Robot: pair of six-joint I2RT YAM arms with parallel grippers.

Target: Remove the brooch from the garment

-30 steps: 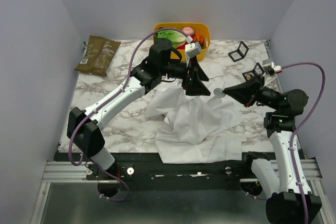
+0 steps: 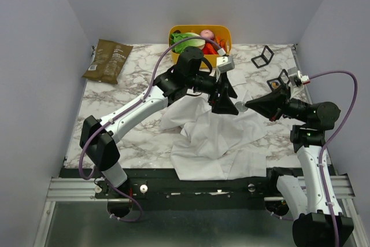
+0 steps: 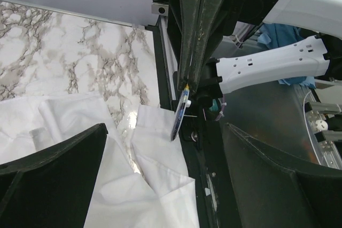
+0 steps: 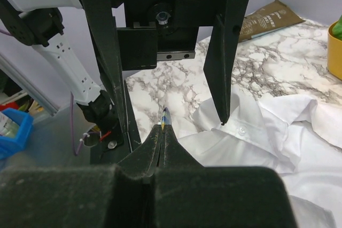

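The round, thin brooch (image 2: 241, 106) is held at its edge in the air, above the white garment (image 2: 211, 137) and clear of it. My right gripper (image 2: 247, 105) is shut on it; in the left wrist view the brooch (image 3: 180, 113) shows edge-on, sticking out from the right fingertips (image 3: 184, 81). Open, my left gripper (image 2: 225, 103) faces the right one from the left. Its fingers (image 3: 69, 174) stand apart on either side of the brooch, and nothing seems to touch them. From the right wrist, only a sliver of the brooch (image 4: 166, 117) shows beyond the right gripper.
A yellow basket (image 2: 174, 57) of toy vegetables stands at the back. Two dark square frames, one of them a black frame (image 2: 263, 56), lie at the back right. A brown bag (image 2: 108, 62) rests back left. The marble table's left side is otherwise free.
My left gripper has moved right and slightly toward the front edge, closer to the brooch, staying open. The right gripper and brooch have barely moved.
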